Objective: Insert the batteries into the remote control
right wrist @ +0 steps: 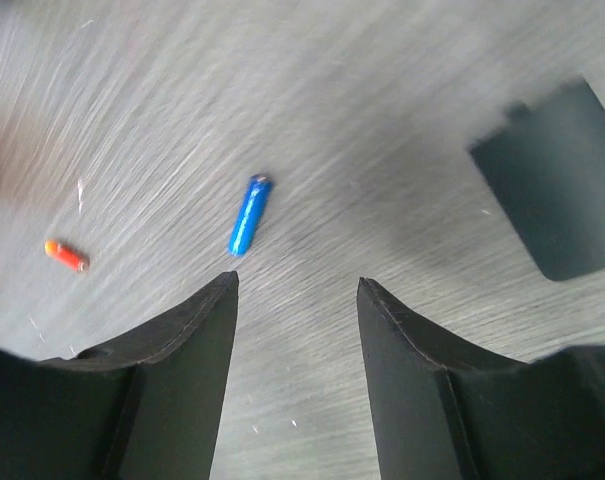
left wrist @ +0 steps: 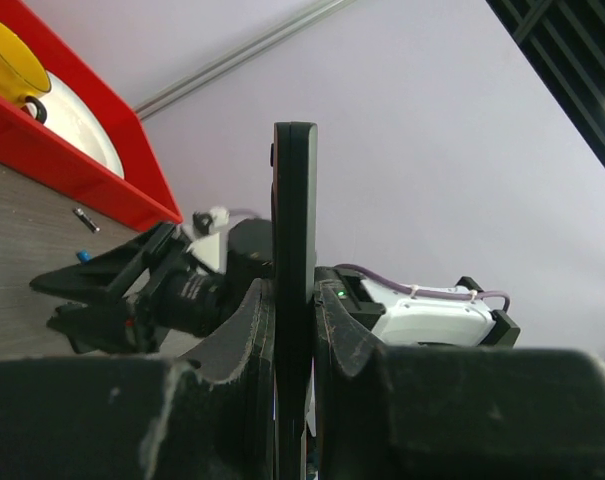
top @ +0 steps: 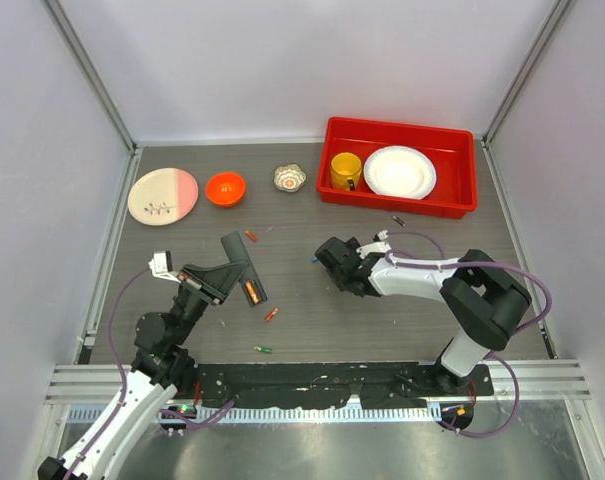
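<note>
My left gripper is shut on the dark remote control (top: 236, 247), held tilted, with an orange battery (top: 251, 292) in its slot. The right gripper stands open over the table, nothing between its fingers. A blue battery (right wrist: 250, 215) lies just ahead of the left one of these fingers, apart from both. Another blue battery (left wrist: 83, 256) shows beyond the right arm in the left wrist view. To the right in the right wrist view lies a flat black cover with a small tab (right wrist: 557, 180).
Loose batteries lie around the remote: an orange one (top: 251, 236), another orange one (top: 271, 314) and a green one (top: 263, 349). A black battery (top: 398, 221) lies before the red bin (top: 462, 165). Plate and bowls stand at the back left.
</note>
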